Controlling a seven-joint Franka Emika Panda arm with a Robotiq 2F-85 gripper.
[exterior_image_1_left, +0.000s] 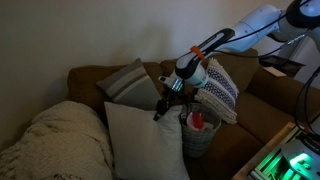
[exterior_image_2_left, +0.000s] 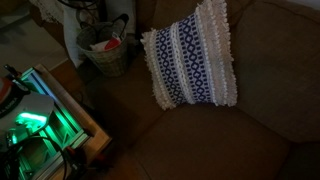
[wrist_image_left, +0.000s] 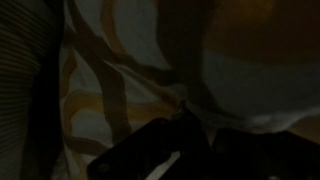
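Observation:
A pale cushion stands in front of the sofa in exterior view 1, its top leaning a little to the left. At its upper right edge is my gripper, shut with a fold of the cushion between its fingers. The wrist view is very dark; there my gripper meets light cloth marked with brown and orange bands. The fingertips are hard to make out in that view.
A woven basket holding red and white things stands just right of the cushion. Behind are a striped cushion and a blue-and-white patterned cushion on the brown sofa. A fluffy cream heap lies at left.

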